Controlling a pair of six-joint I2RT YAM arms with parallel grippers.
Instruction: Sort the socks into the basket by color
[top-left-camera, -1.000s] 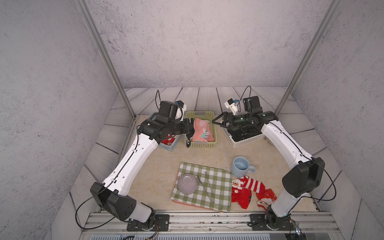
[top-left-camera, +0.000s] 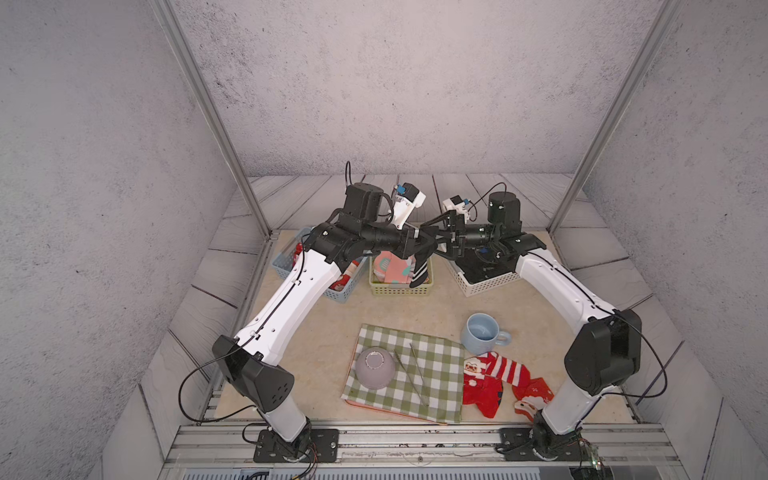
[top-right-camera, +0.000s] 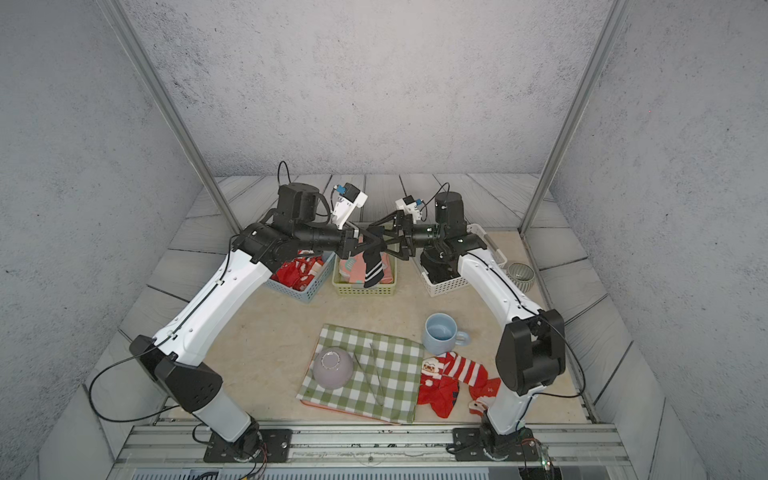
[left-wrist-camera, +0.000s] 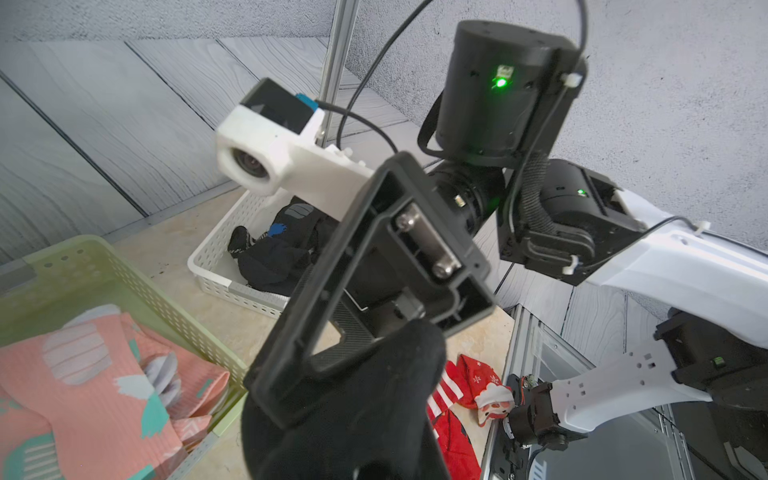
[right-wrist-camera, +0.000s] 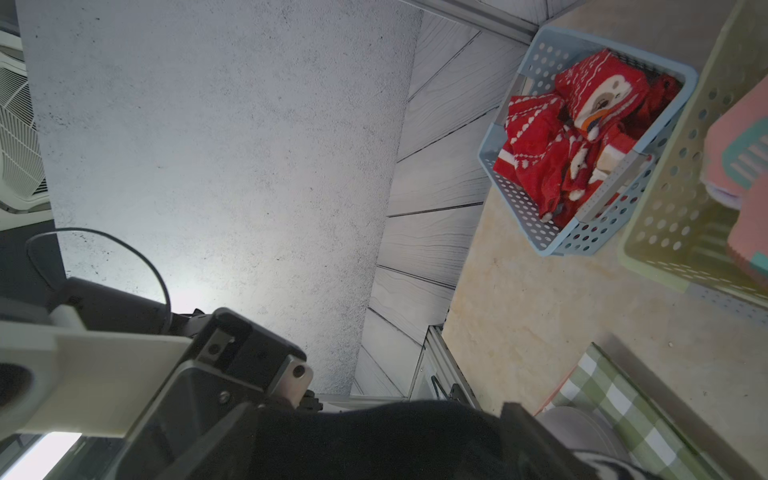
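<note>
A black striped sock (top-right-camera: 373, 268) hangs high over the middle green basket (top-right-camera: 364, 289), which holds pink socks (left-wrist-camera: 88, 384). My left gripper (top-right-camera: 360, 240) is shut on this sock. My right gripper (top-right-camera: 392, 238) meets it from the right, open, its fingers around the sock's upper part. The blue basket (right-wrist-camera: 588, 244) holds red socks (right-wrist-camera: 544, 152); the white basket (left-wrist-camera: 232, 289) holds black socks (left-wrist-camera: 268, 264). More red socks (top-left-camera: 484, 392) lie on the table at front right.
A checked cloth (top-left-camera: 432, 384) carries an upturned bowl (top-left-camera: 374, 369) and thin sticks. A blue mug (top-left-camera: 480, 336) stands beside it. A glass dish (top-right-camera: 520, 276) is at right. The table's middle left is clear.
My left gripper has moved right and up with the black sock to meet my right gripper, which has shifted slightly and now surrounds the sock's upper part.
</note>
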